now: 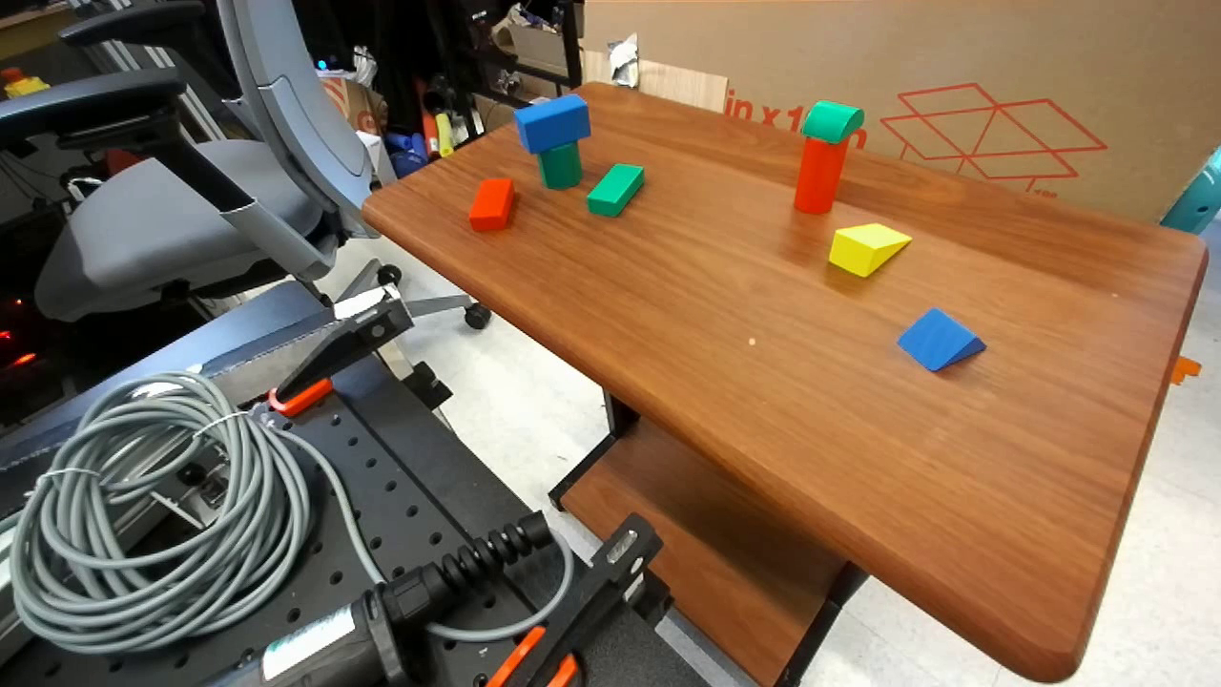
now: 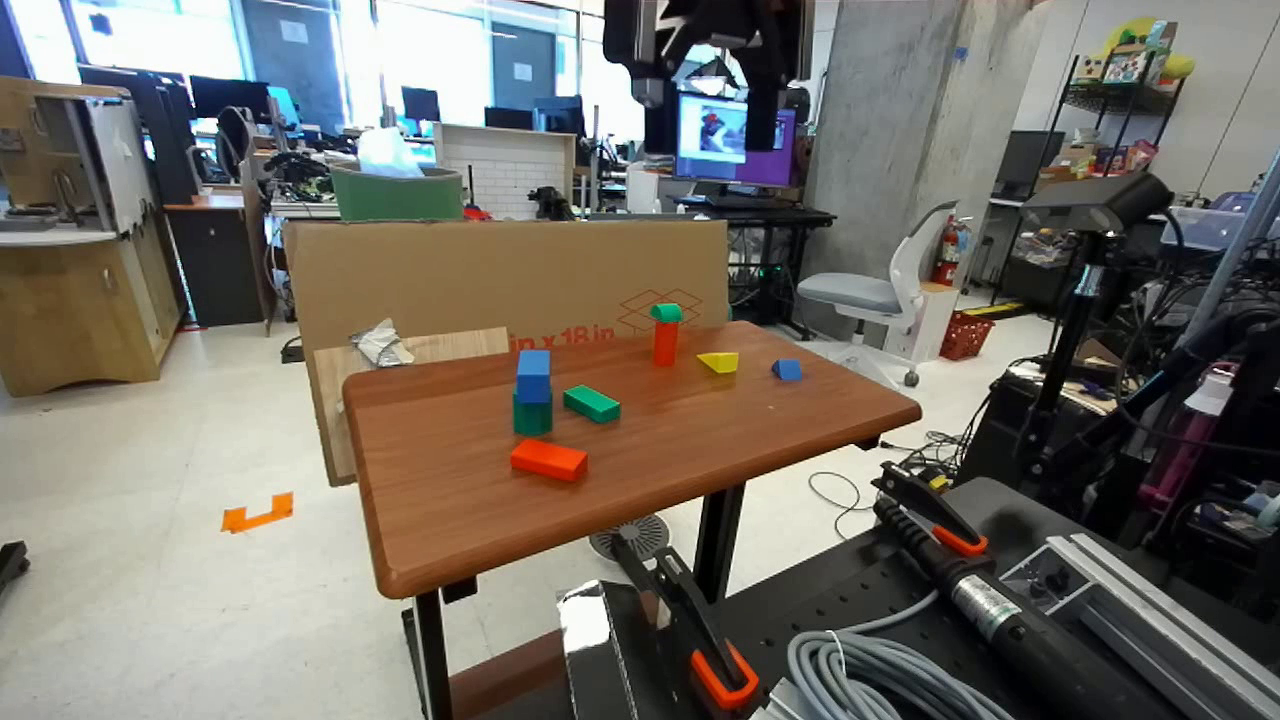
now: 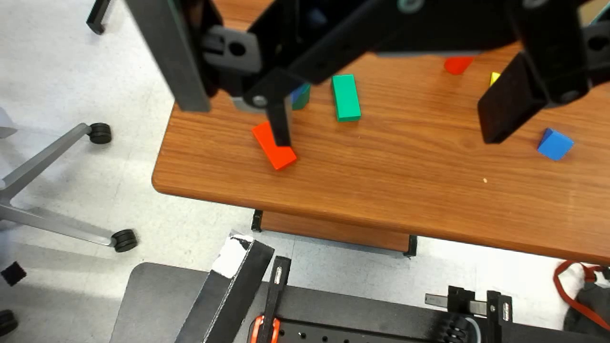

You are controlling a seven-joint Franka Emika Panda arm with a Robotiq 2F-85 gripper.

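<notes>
High over the table, my gripper stands open with nothing between its fingers; its tips also show at the top of exterior view 2, well above the blocks. On the left half of the table, a blue block (image 1: 552,122) lies across a green cylinder (image 1: 560,167). Beside that stack are a flat green block (image 1: 617,190) and a red block (image 1: 492,204). Farther right, a green half-round (image 1: 832,120) tops an upright red cylinder (image 1: 819,176). A yellow wedge (image 1: 867,248) and a blue triangular block (image 1: 941,340) lie apart near it.
A large cardboard sheet (image 2: 480,282) stands along the table's far side. On the near side is a black bench (image 3: 354,303) with clamps and a coiled grey cable (image 1: 172,515). The table's front middle and right front are bare.
</notes>
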